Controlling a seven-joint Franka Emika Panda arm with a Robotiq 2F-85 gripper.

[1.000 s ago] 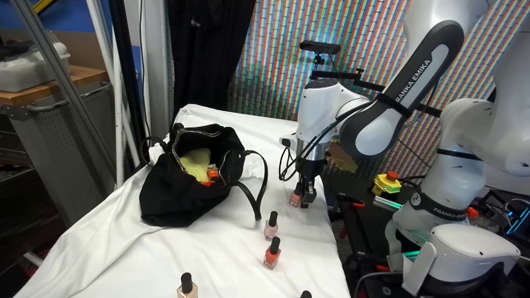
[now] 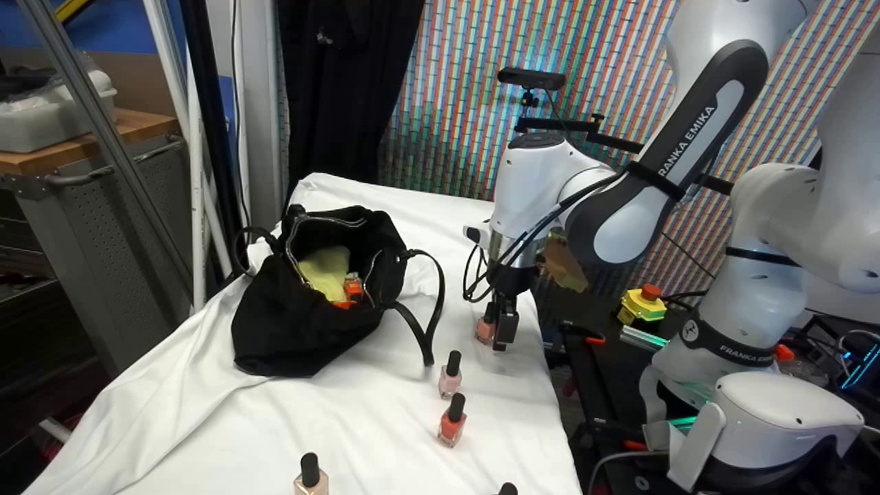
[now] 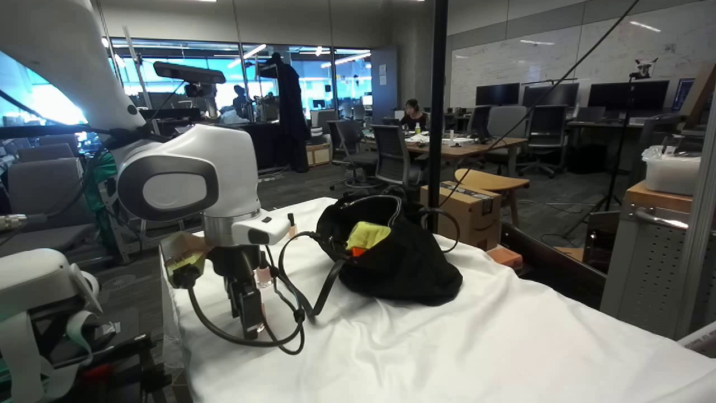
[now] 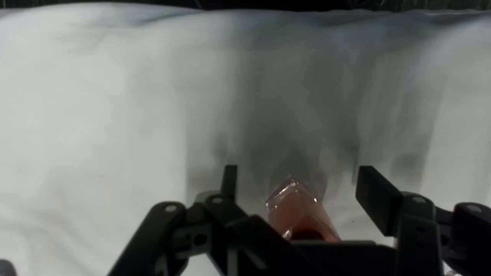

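My gripper (image 2: pixel 504 343) points down, low over the right side of the white-covered table. In the wrist view the gripper is open, with a wide gap between its fingers. A salmon-pink nail polish bottle (image 4: pixel 299 212) shows within that gap, free space on either side of it; its cap end is hidden by the gripper. The same bottle (image 2: pixel 485 331) appears right beside the fingers in exterior view 1. A black bag (image 2: pixel 284 334) lies open to the left, with a yellow cloth (image 2: pixel 326 271) and an orange item (image 2: pixel 354 288) inside.
Toward the front stand a pale pink bottle (image 2: pixel 449 384), a red bottle (image 2: pixel 451 430) and a peach bottle (image 2: pixel 311 487). A black cap (image 2: pixel 508 489) shows at the bottom edge. The bag's strap (image 2: pixel 419 334) reaches toward the bottles.
My gripper has shifted slightly left and down in exterior view 1. The bottle beside it also appears a little farther left. The bag and other bottles have not moved.
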